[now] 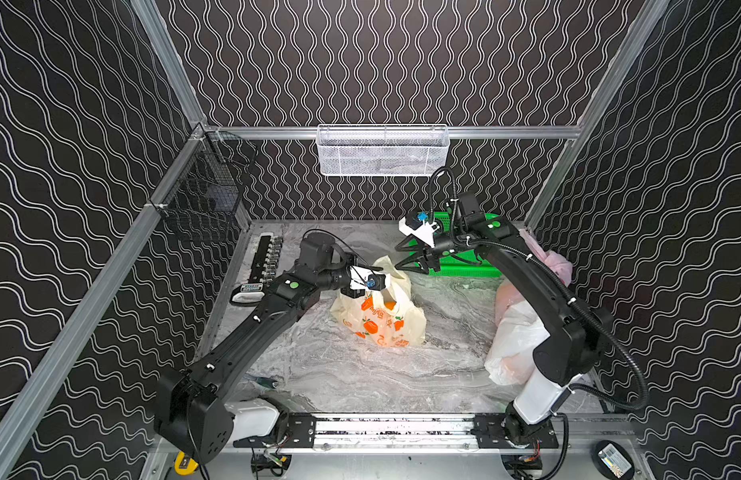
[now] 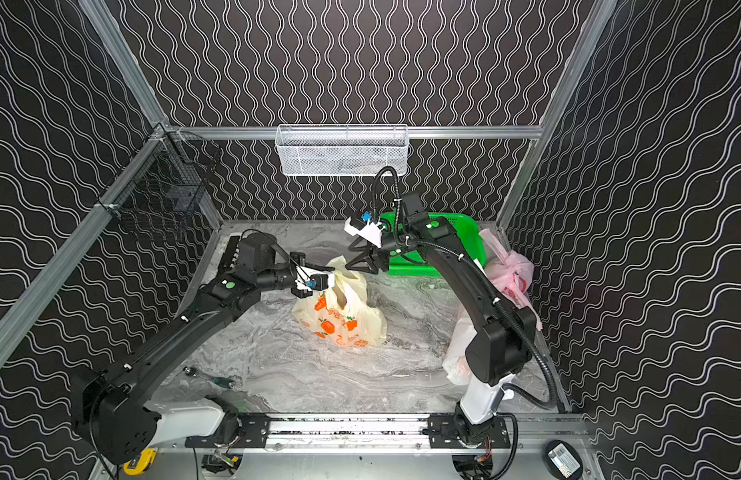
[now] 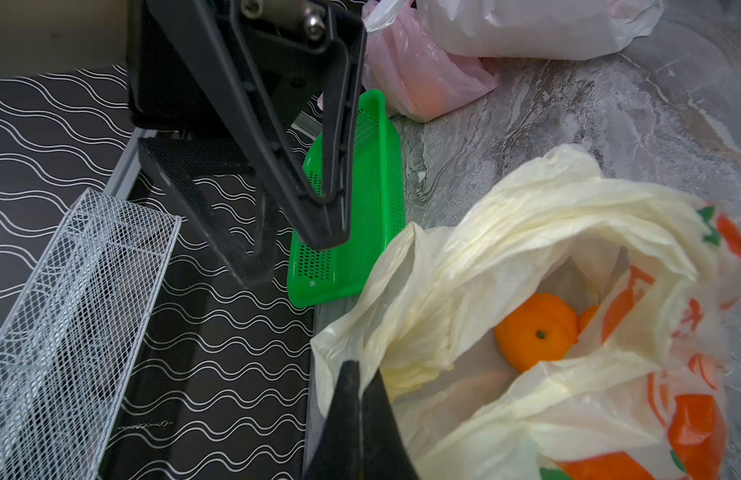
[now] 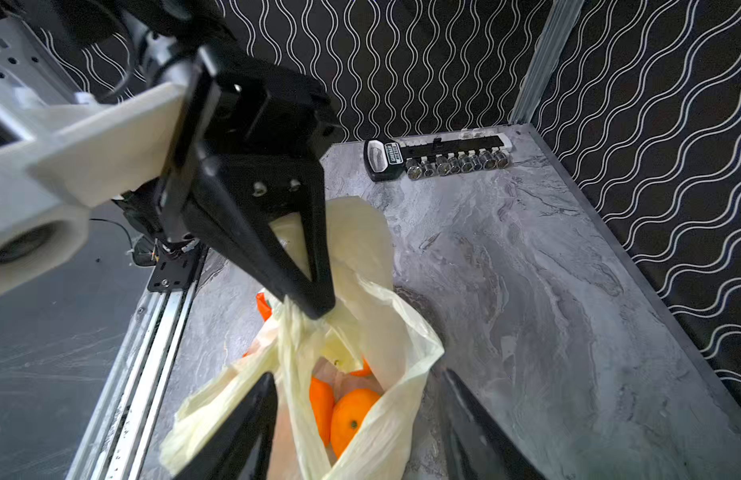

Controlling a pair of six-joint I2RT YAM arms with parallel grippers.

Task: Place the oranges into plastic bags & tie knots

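Note:
A cream plastic bag (image 1: 386, 324) with orange fruit prints stands mouth up mid-table. Inside it, oranges show through the opening; two are visible in the right wrist view, where one orange (image 4: 353, 416) lies near the front. My left gripper is shut on the bag's rim, with pale film gathered at its fingertips. Just beyond the mouth, on the far right side, my right gripper (image 1: 404, 254) has its fingers parted. In its own wrist view the bag's edge lies between and beyond those fingers, not visibly pinched.
Behind the right gripper lies a green basket (image 2: 470, 240). White and pink filled bags (image 1: 514, 340) sit at the right edge under the right arm. A socket set (image 4: 442, 156) lies at the back left. Open marble surface surrounds the bag's front.

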